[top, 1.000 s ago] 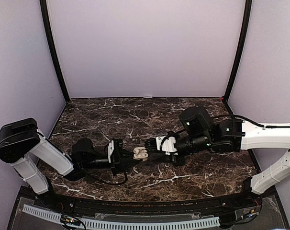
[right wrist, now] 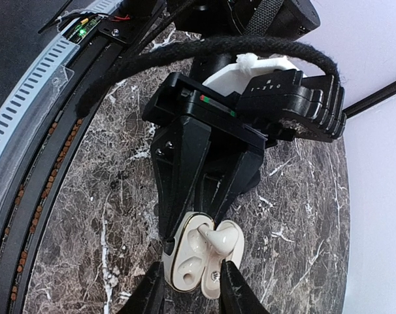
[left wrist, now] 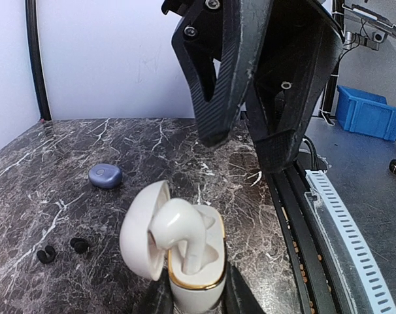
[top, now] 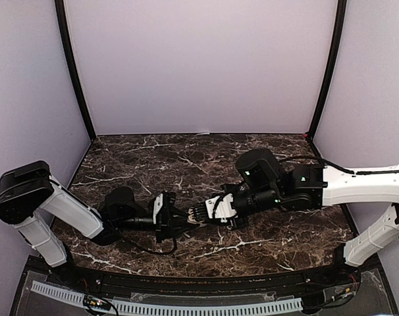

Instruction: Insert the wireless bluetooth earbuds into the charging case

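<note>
My left gripper is shut on the opened white charging case [right wrist: 185, 261], holding it up off the table. One white earbud [left wrist: 180, 222] stands in the case, its rounded head up near the lid [left wrist: 144, 229]. In the right wrist view that earbud [right wrist: 223, 239] fills one end, and the hollow at the other end is empty. How deep the earbud sits, I cannot tell. Over the case hangs my right gripper, its fingers [left wrist: 217, 111] apart and nothing between them. From above, the right hand hides most of the case.
Farther back on the dark marble table [left wrist: 178, 157] lies a small blue-grey oval object [left wrist: 105, 175]. Two small black pieces [left wrist: 46, 254] rest to the left. A blue bin [left wrist: 370, 112] stands off beyond the table's edge rail.
My right gripper has moved left in the top view and now covers the case, which showed clearly before. The left arm has stayed almost still.
</note>
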